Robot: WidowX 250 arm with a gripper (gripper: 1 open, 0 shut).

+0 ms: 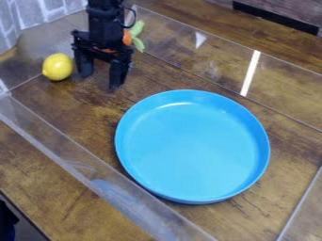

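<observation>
My black gripper [104,61] is low at the upper left, its fingers apart and open, just right of a yellow lemon-like object [56,67]. An orange carrot with green leaves [137,38] is behind the gripper, mostly hidden by it. A large blue round plate [191,143] fills the lower right of the wooden surface.
Clear walls edge the work area along the left and bottom left. Bare wood [195,61] lies between the gripper and the far right.
</observation>
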